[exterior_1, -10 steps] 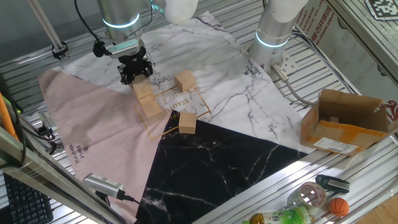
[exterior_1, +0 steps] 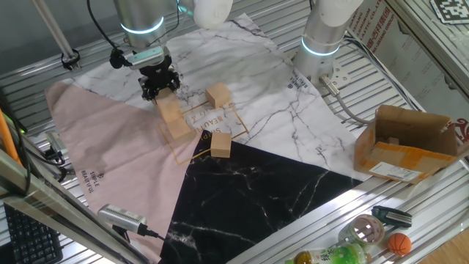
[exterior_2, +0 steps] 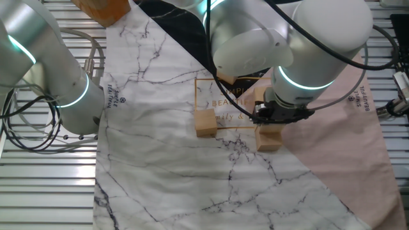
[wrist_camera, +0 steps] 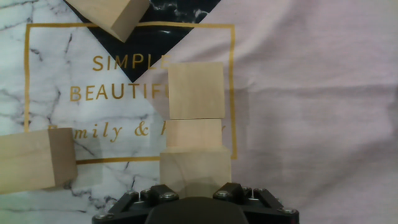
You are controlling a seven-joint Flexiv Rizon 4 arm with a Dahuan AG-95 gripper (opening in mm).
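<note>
Three pale wooden blocks form a row under my gripper [exterior_1: 161, 89]. In the wrist view, the far block [wrist_camera: 196, 90] lies at the top, a middle block [wrist_camera: 194, 134] adjoins it, and the near block [wrist_camera: 196, 169] runs beneath the gripper. The near one looks larger, so probably closer to the camera. My fingers [wrist_camera: 160, 195] show on either side of its near end; whether they touch it is hidden. Two more blocks stand apart: one [exterior_1: 218, 94] on the white marble cloth and one [exterior_1: 220, 144] at the tip of the black area.
An open cardboard box [exterior_1: 399, 150] stands at the right edge. My arm base [exterior_1: 319, 55] is at the back right. A tape roll [exterior_1: 366, 229], an orange ball [exterior_1: 399, 243] and a green package [exterior_1: 341, 255] lie at the front right. The black cloth area [exterior_1: 242, 194] is otherwise clear.
The block beneath my gripper looks unmoved against the row since a second ago. The arm and the two separate blocks show no visible movement.
</note>
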